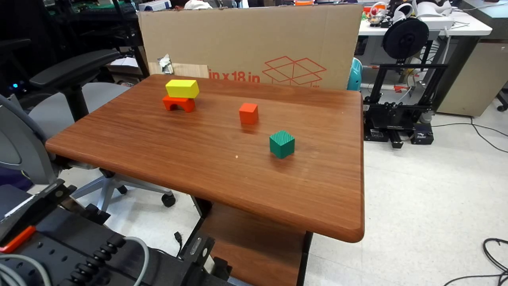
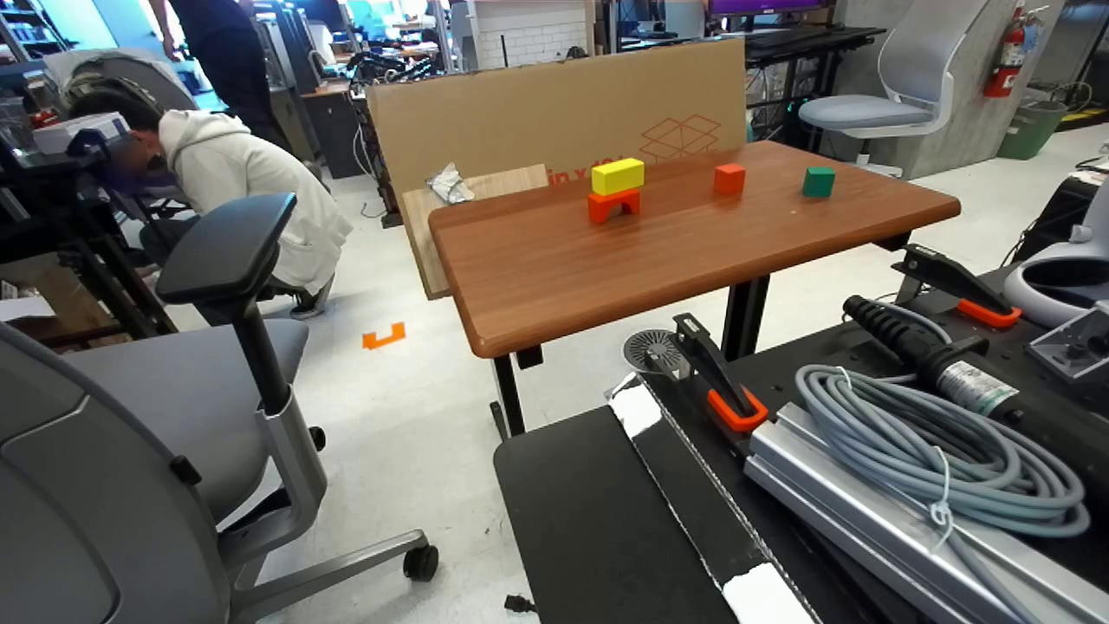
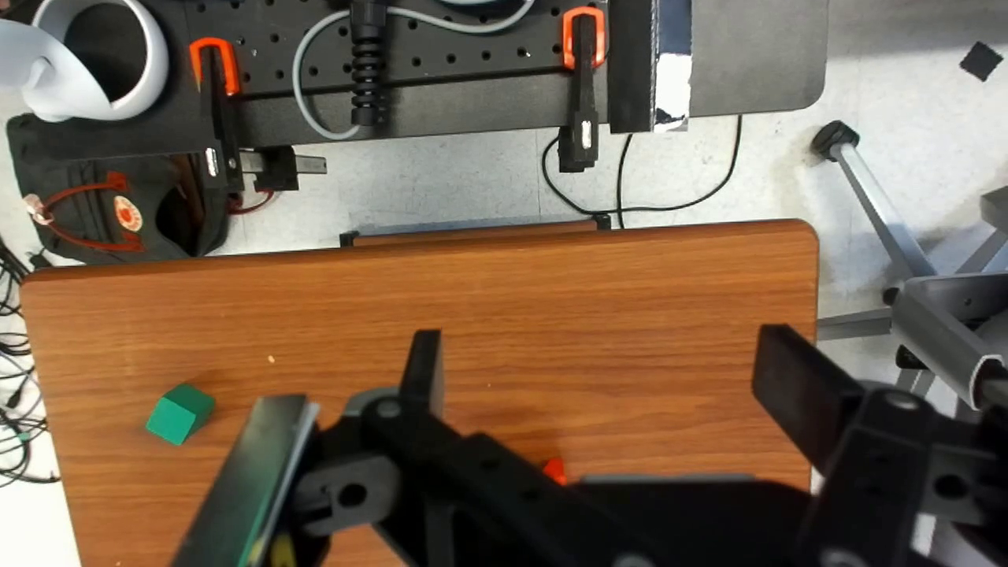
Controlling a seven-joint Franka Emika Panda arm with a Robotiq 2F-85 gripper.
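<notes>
A yellow block (image 1: 182, 88) rests on top of an orange arch block (image 1: 179, 103) toward the table's far left in exterior view 1. Right of them, an orange-red cube (image 1: 248, 114) stands alone on the wood. Closer to the right edge is a green cube (image 1: 281, 144). Only the wrist view shows my gripper; its black fingers are spread wide and nothing lies between them, so it is open. In that view the green cube (image 3: 180, 414) sits to the left, and a bit of something red shows behind the gripper body.
The brown wooden table (image 1: 200, 147) has a clear front and middle. A large cardboard sheet (image 1: 247, 43) stands behind it. An office chair (image 2: 208, 416) is at its left side. Clamps, a coiled cable (image 2: 941, 447) and metal profiles occupy the dark bench in front.
</notes>
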